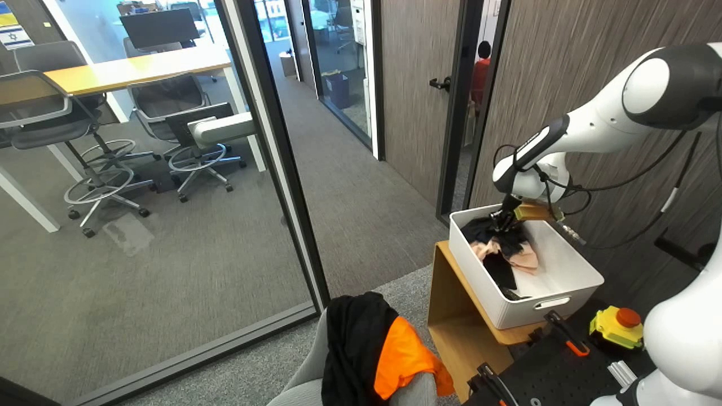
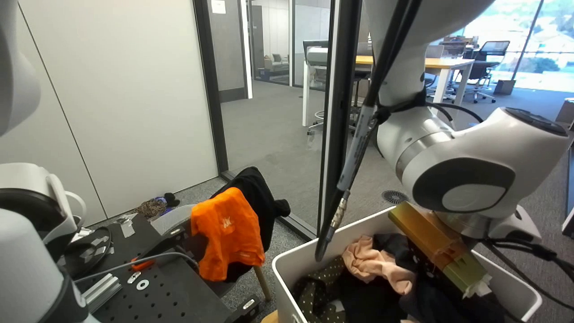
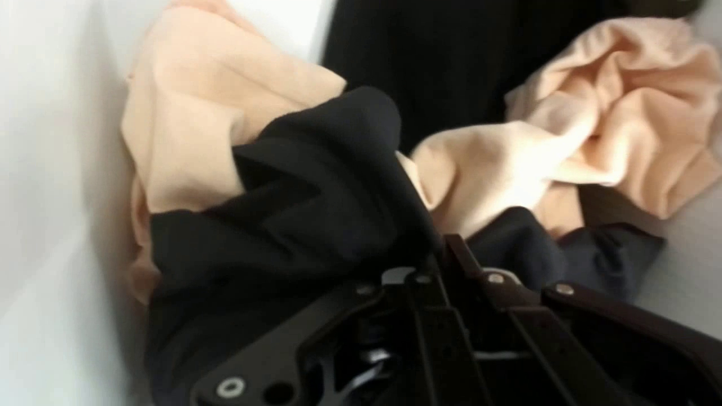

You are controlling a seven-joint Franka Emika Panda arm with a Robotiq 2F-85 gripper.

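Observation:
My gripper is shut on dark cloth inside the white bin. In the wrist view, a fold of black cloth (image 3: 325, 196) rises at the fingertips, and more dark fabric shows just to their right. Peach cloth (image 3: 501, 159) lies crumpled behind it, with another stretch along the left. From exterior view 1, the gripper (image 1: 504, 217) is low over the bin's far-left part, at the black cloth (image 1: 479, 229). Exterior view 2 has the fingertips hidden behind the arm and the brown block mounted on it.
The white bin (image 1: 585, 277) stands on a wooden shelf (image 1: 443, 298); its right part is bare. Dotted dark cloth (image 2: 315, 293) lies at one side of it. A chair nearby carries orange cloth (image 2: 228, 231) and a black garment (image 1: 352, 338). Cables hang from the arm.

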